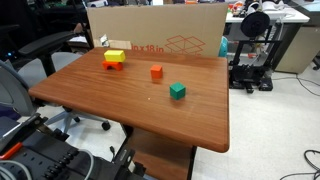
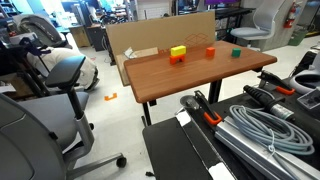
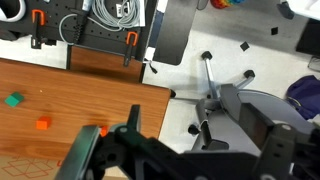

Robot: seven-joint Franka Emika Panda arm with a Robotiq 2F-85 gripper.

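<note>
On the brown wooden table [image 1: 130, 95] a yellow block [image 1: 115, 56] rests on top of red pieces [image 1: 112, 66] toward the back left. An orange-red cube [image 1: 157, 71] sits near the middle, and a green cube [image 1: 178, 91] stands to its right, closer to the front. From above, the wrist view has the green cube [image 3: 14, 99] and the orange cube [image 3: 43, 123] at the left. My gripper is wide apart with nothing held, high over the table's edge and the floor. Neither exterior view contains it. The yellow block is hidden in the wrist view.
A cardboard panel [image 1: 160, 29] stands along the table's back edge. Office chairs [image 2: 60, 110] are beside the table, another chair [image 3: 235, 115] lies below the gripper. Clamps and coiled cable [image 2: 265, 130] occupy the dark robot base. Much of the tabletop is bare.
</note>
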